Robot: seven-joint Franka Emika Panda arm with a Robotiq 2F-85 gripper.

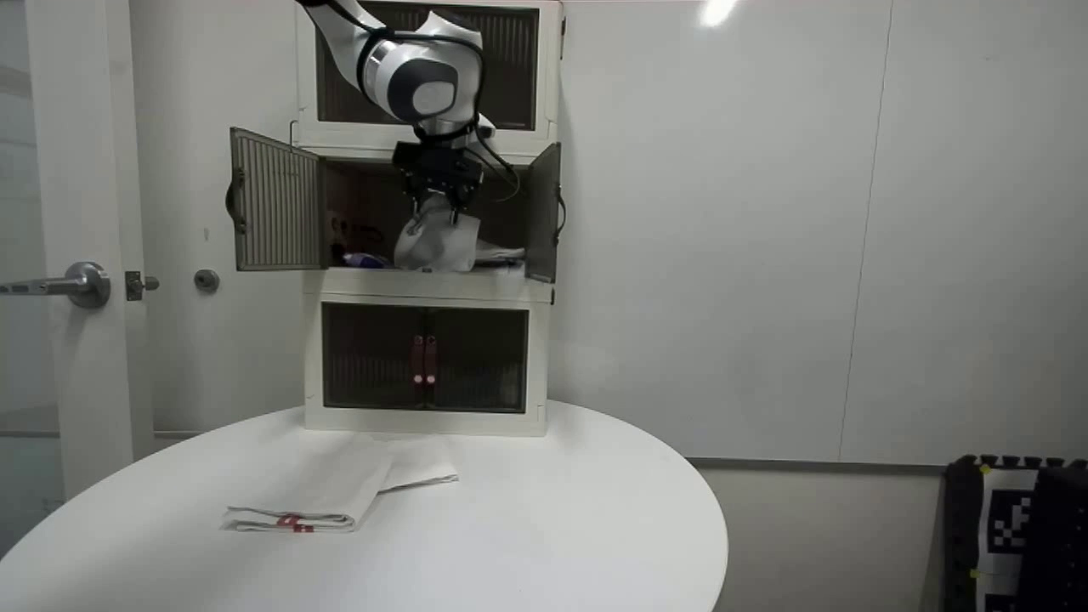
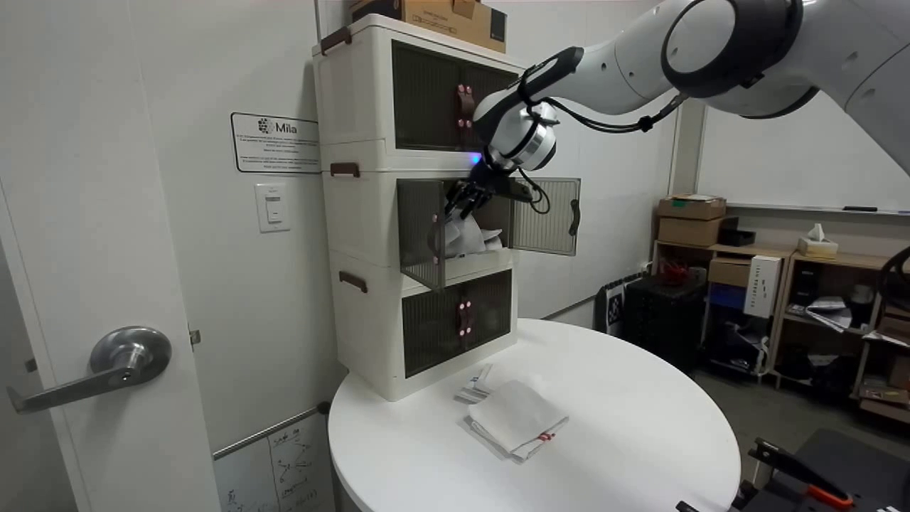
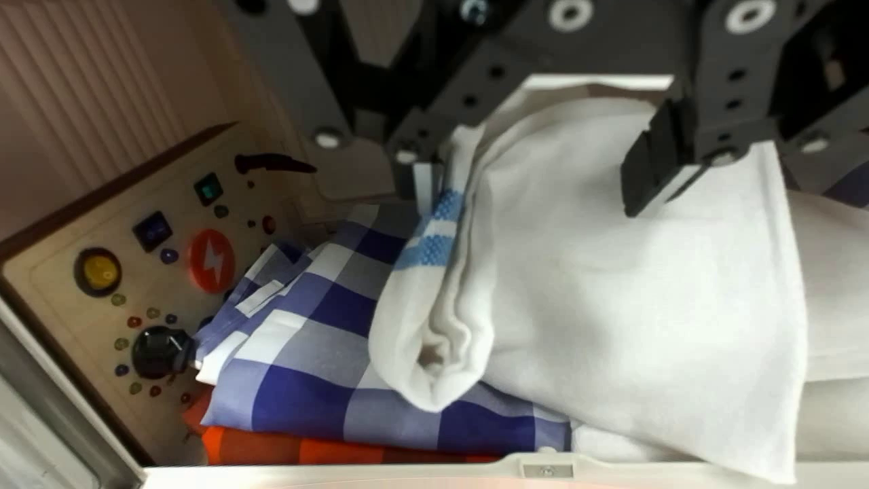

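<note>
A folded white cloth with blue stripes (image 3: 627,293) stands bunched in the cabinet's middle compartment, its near corner hanging over the front lip. My gripper is parted over the cloth's upper part. One finger (image 3: 424,189) lies by the striped fold at the left; the other (image 3: 652,167) is in front of the white face at the right. Whether either pad touches the fabric, I cannot tell. In exterior view 1, the gripper (image 1: 436,212) reaches down into the open compartment, above the white cloth (image 1: 436,245). Folded white cloths (image 1: 311,484) lie on the round table (image 1: 571,510).
A blue checked cloth (image 3: 326,358) lies left of the white one, over an orange cloth (image 3: 269,447). A panel with knobs (image 3: 155,277) stands by the left wall. Both compartment doors, left (image 1: 275,202) and right (image 1: 543,214), stand open. Most of the table is bare.
</note>
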